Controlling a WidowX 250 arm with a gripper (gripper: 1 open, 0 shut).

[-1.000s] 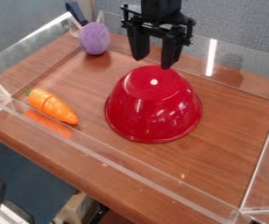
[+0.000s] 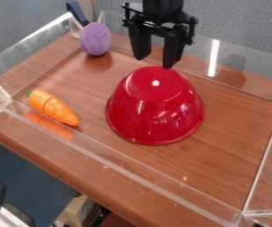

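My gripper hangs at the top middle, its two dark fingers apart with nothing visible between them, just above an upturned red bowl on the wooden table. An orange toy carrot lies at the left. A purple ball sits at the back left, apart from the gripper.
Clear acrylic walls border the wooden tabletop. The table is bare to the right of the bowl and between the carrot and the bowl. A grey surface rises behind the back wall.
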